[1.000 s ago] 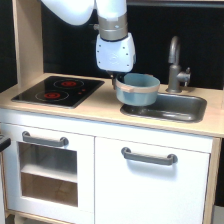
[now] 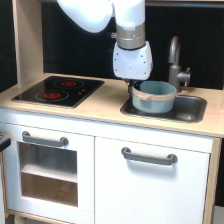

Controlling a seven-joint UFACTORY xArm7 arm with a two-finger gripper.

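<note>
A blue-grey pot (image 2: 155, 104) with a paler, pinkish rim sits upright within the left part of the sink (image 2: 184, 109), as far as this view shows. My white arm reaches down from the top, and its gripper (image 2: 134, 86) is at the pot's left rim. The dark fingers are small and partly lost against the black backdrop. Whether they grasp the rim or a handle, or only touch the pot, cannot be made out.
A dark faucet (image 2: 177, 68) rises behind the sink, close to the pot's right side. To the left lies a black stove top (image 2: 59, 91) with two red burner rings, and bare wooden counter (image 2: 103, 103) lies between stove and sink. White cabinet doors are below.
Arm and pot have both moved right and a little lower in the view. The pot was at the sink's left edge and is now farther over the basin.
</note>
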